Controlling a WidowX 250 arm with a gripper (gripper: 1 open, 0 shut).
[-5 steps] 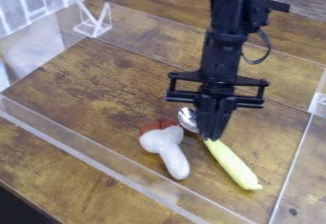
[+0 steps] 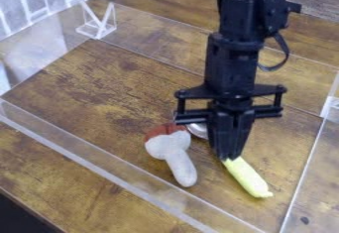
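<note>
My black gripper (image 2: 228,146) hangs low over the right half of the wooden surface, its tips at the upper end of a pale yellow-green elongated object (image 2: 248,178). A white toy mushroom (image 2: 177,161) with a reddish top lies to the left of it. A shiny silver item (image 2: 199,129) is mostly hidden behind the gripper. The fingertips look shut; whether anything thin is between them is hard to see.
Clear low walls border the work area, with a small white bracket (image 2: 98,24) at the back left and white slats beyond. The left half of the wooden floor (image 2: 93,88) is clear.
Over the last second my gripper has come lower and toward the front, covering more of the silver item and the upper end of the yellow object. The objects appear unmoved.
</note>
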